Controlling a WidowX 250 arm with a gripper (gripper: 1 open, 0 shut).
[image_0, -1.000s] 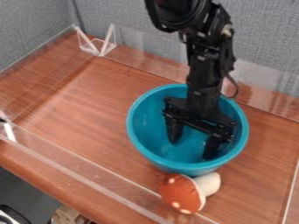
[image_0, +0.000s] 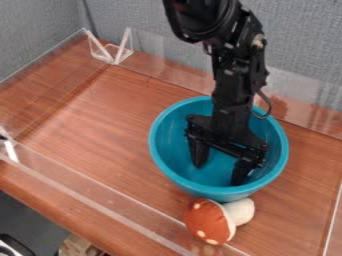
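Observation:
My black gripper (image_0: 219, 160) reaches down into a teal bowl (image_0: 171, 150) on the wooden table, its two fingers apart inside the bowl. The bowl's floor between them is empty. A toy mushroom (image_0: 211, 220) with an orange, white-spotted cap and a white stem lies on its side at the front of the bowl, outside it.
A clear plastic bracket (image_0: 110, 50) stands at the back left by the grey wall. The left and middle of the wooden table (image_0: 87, 120) are clear. The table's front edge drops away at the lower left.
The bowl has shifted very slightly to the right since a second ago. The mushroom looks almost unchanged.

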